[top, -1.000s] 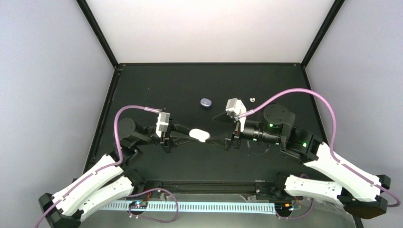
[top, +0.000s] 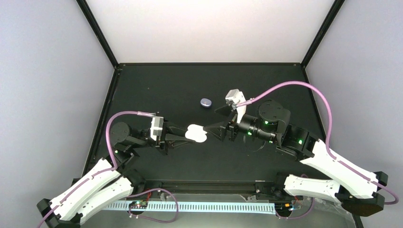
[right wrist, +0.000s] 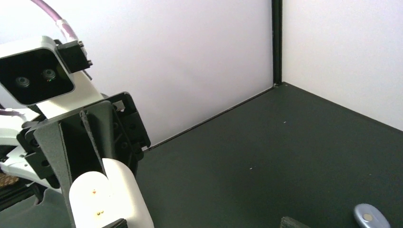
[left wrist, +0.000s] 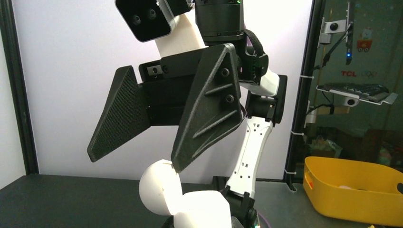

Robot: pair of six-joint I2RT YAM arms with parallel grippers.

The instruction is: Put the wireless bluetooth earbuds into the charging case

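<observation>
The white charging case point(top: 195, 133) is held up at mid-table in my left gripper point(top: 183, 134), which is shut on it. Its lid stands raised from the base, and gold contacts show inside in the right wrist view. My right gripper is part open, its fingertips just above the lid, one at or touching its edge. A small lilac oval object point(top: 206, 102) lies on the mat behind the grippers, also at the lower right of the right wrist view point(right wrist: 370, 216).
The dark mat point(top: 157, 85) is clear at the back and left, bounded by white walls and black frame rails. A yellow bin point(left wrist: 351, 190) shows outside at the right in the left wrist view.
The case now looks opened, its white shape wider from above. My right gripper has moved toward the back, and my left has shifted slightly left with the case.
</observation>
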